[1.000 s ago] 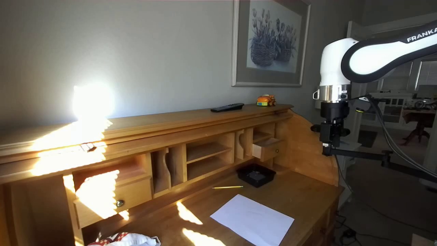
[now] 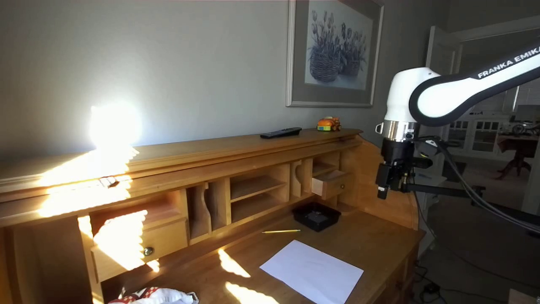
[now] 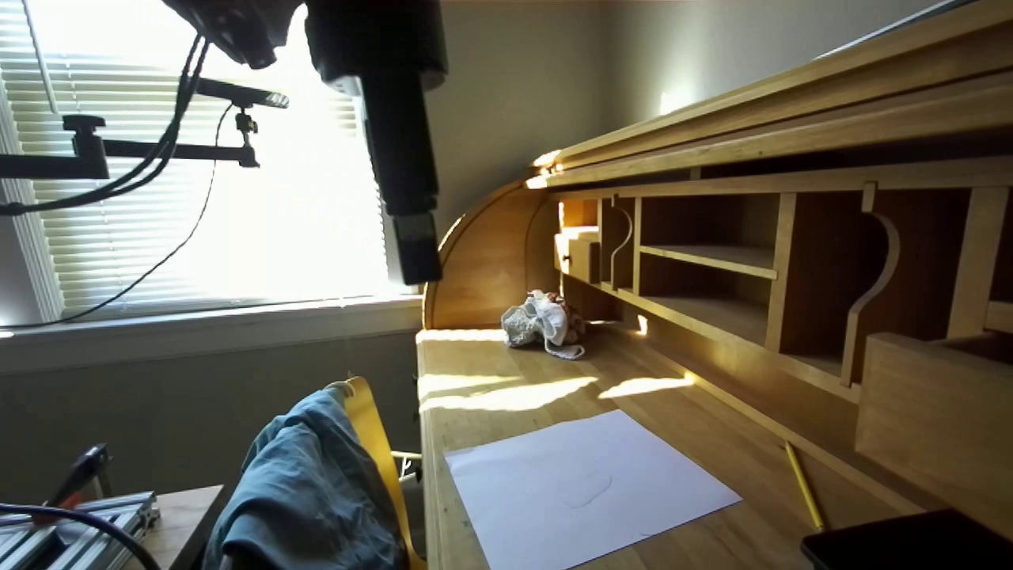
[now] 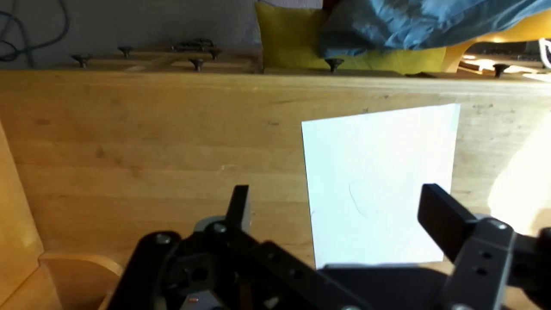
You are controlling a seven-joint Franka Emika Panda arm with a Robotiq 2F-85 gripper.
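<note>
My gripper is open above the desk, its two black fingers wide apart and nothing between them. In exterior view 1 the gripper (image 2: 383,192) hangs high near the desk's right end, well clear of the surface. A white sheet of paper (image 4: 382,170) with a faint curved pencil line lies flat on the desktop. Behind the paper a yellow pencil (image 2: 281,231) rests on the wood. Close by sits a shallow black tray (image 2: 317,216), with something small inside that I cannot make out. A small drawer (image 2: 331,185) in the right cubbies is pulled part way out.
On the desk's top ledge are a black remote (image 2: 281,132) and an orange toy truck (image 2: 329,124). A crumpled cloth (image 3: 546,321) lies at the desk's far end. A chair with a blue cloth (image 3: 309,484) stands at the front edge. Bare desktop surrounds the paper.
My arm has come lower and moved leftward in exterior view 1, toward the desk, and the gripper looks turned. The desk's objects have not moved.
</note>
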